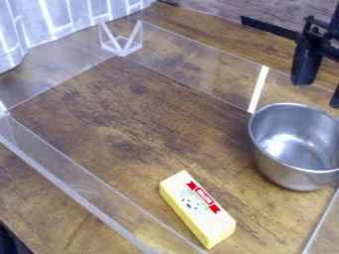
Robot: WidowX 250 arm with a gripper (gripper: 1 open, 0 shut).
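A steel pot (294, 159) stands on the wooden floor of a clear-walled enclosure, at the right. Nearer the camera lies a yellow box with a red label (196, 208), like a stick of butter. The black gripper (304, 71) hangs at the top right edge, above and behind the pot and partly out of frame. Its fingers are too small and dark to tell how far apart they stand.
Clear plastic walls (79, 184) run round the work area, with a clear corner piece at the back left. A white draped cloth (40, 25) is at the top left. The middle and left of the floor are bare.
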